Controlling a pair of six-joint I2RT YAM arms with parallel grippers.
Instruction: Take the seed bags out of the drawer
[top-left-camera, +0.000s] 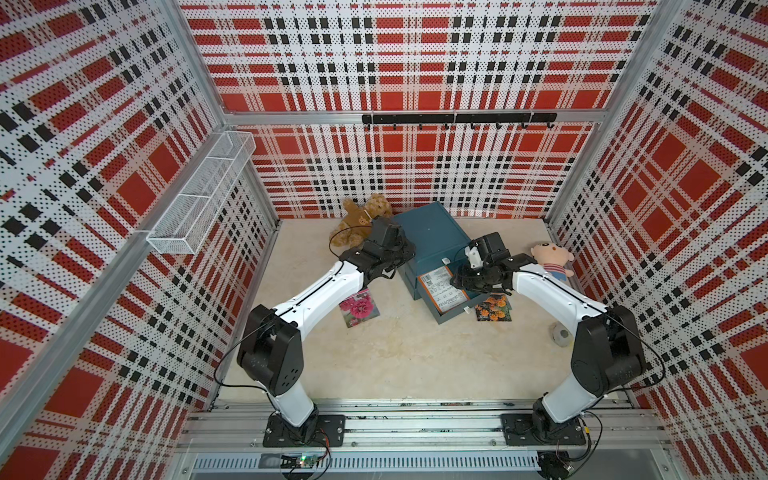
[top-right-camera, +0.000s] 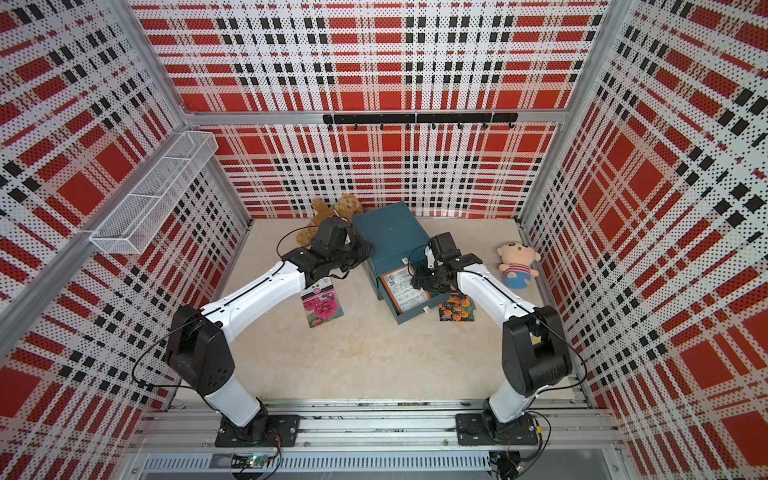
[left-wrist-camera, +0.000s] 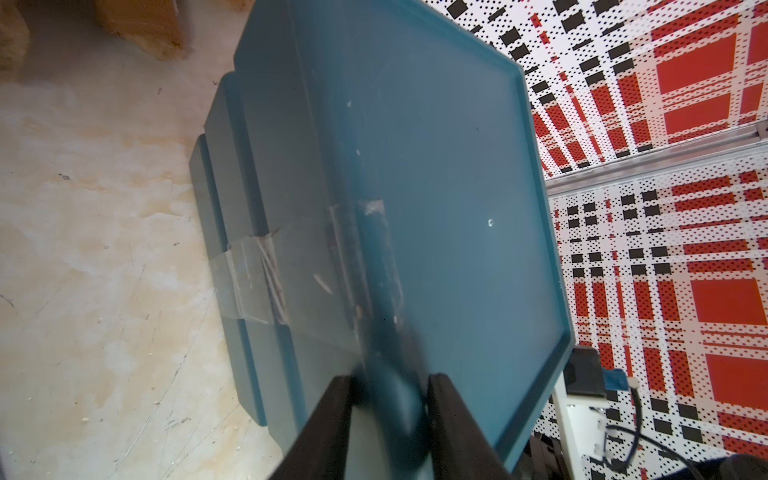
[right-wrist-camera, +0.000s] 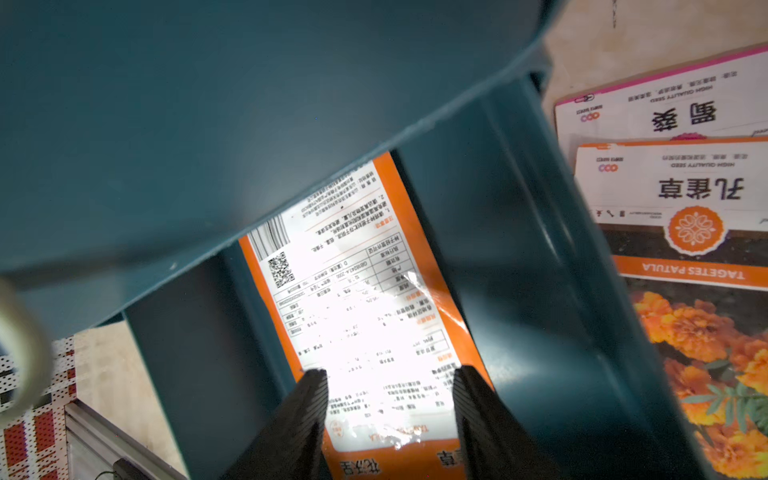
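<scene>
A blue drawer box (top-left-camera: 432, 225) stands at the table's back middle with its front drawer (top-left-camera: 441, 319) pulled out. Inside the drawer lies an orange-edged white seed bag (right-wrist-camera: 360, 304), its printed back facing up. Over that bag's end, my right gripper has its fingers spread apart, with the bag visible between and below them; whether they touch it I cannot tell. My left gripper is shut on the box's top edge at its left side. On the table lie a pink-flower seed bag (top-right-camera: 321, 304) to the left and an orange-flower seed bag (right-wrist-camera: 680, 280) right of the drawer.
A further seed bag (right-wrist-camera: 664, 104) lies partly beneath the orange-flower one. A brown teddy bear (top-left-camera: 352, 224) sits behind my left arm, and a pig doll (top-right-camera: 518, 264) is at the right. The table's front middle is clear.
</scene>
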